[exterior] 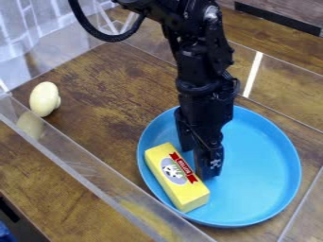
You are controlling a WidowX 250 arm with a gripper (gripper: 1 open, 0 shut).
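Observation:
My black gripper (202, 156) hangs low over the blue plate (265, 180), its tip just right of the yellow box (179, 189) with a red label, which lies at the plate's left side. No orange ball is in sight. Whether the fingers are open or shut is unclear.
A pale egg-shaped object (44, 99) lies on the wooden table (108, 113) at the left. A clear plastic edge runs diagonally along the lower left. The table's upper left is fairly clear.

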